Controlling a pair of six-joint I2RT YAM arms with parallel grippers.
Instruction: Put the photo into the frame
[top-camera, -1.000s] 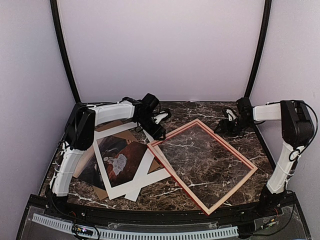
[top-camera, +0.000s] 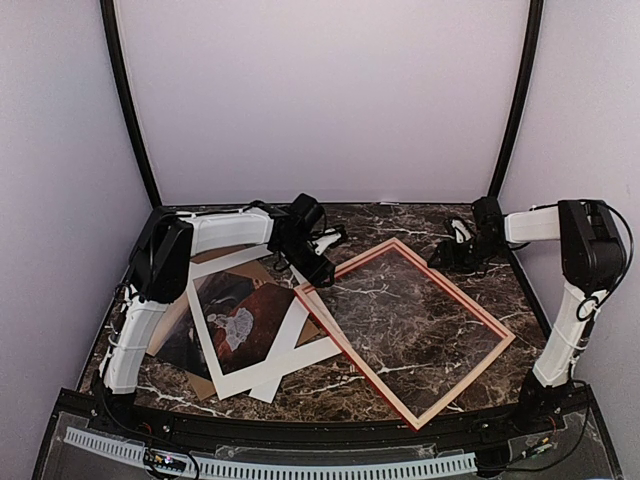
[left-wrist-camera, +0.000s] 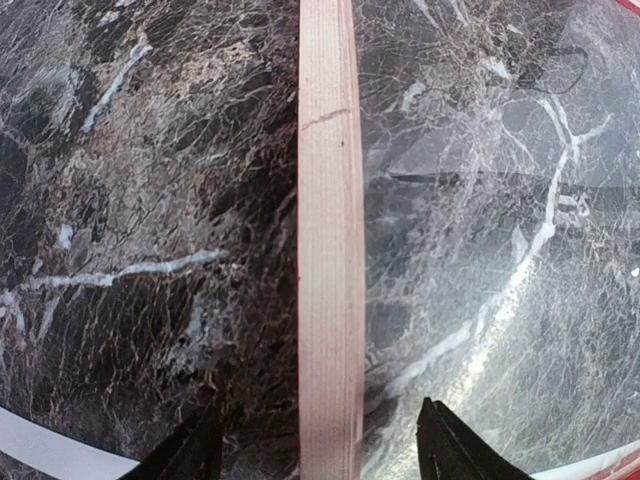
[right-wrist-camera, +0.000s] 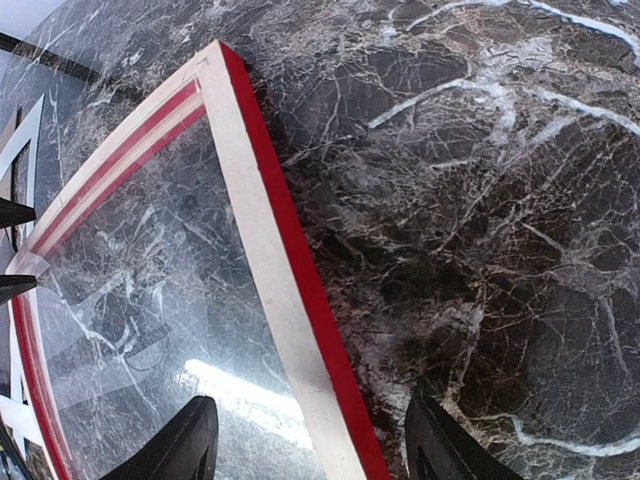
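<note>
The wooden frame (top-camera: 465, 386) with red edges and a clear pane lies on the dark marble table, right of centre. At the left, photos (top-camera: 245, 325) lie with white mats and brown boards, partly overlapping. My left gripper (top-camera: 322, 262) hangs open over the frame's upper-left bar; in the left wrist view that bar (left-wrist-camera: 330, 260) runs between its fingertips. My right gripper (top-camera: 450, 250) stands open at the frame's upper right, with the bar (right-wrist-camera: 285, 290) below and between its fingertips in the right wrist view.
Bare marble (top-camera: 400, 216) shows behind the frame and along the right side. Pale walls enclose the table at back and sides.
My left gripper has moved slightly right and toward the front. The right arm and the frame look unchanged.
</note>
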